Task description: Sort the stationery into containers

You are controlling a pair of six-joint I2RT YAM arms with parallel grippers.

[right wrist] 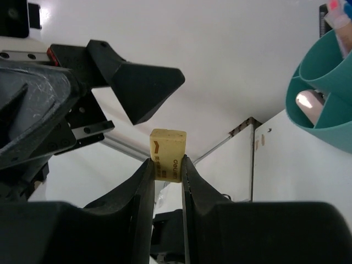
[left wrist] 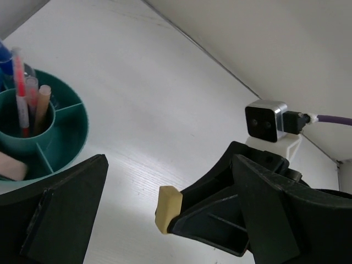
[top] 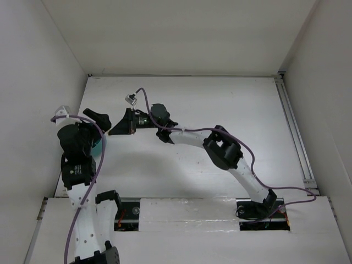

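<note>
A yellow eraser (right wrist: 168,151) is held between the fingertips of my right gripper, which points left in the top view. My left gripper is open, with the eraser and right fingertips between and beyond its fingers. A teal round divided holder (left wrist: 63,146) at the left of the left wrist view holds pens (left wrist: 22,104) and a pale pink item (left wrist: 12,168) in one compartment. In the top view the holder is largely hidden under my left gripper.
The white table (top: 203,93) is clear apart from the arms and the holder. Walls (top: 33,110) enclose it at the back and both sides, with the left one close to the holder.
</note>
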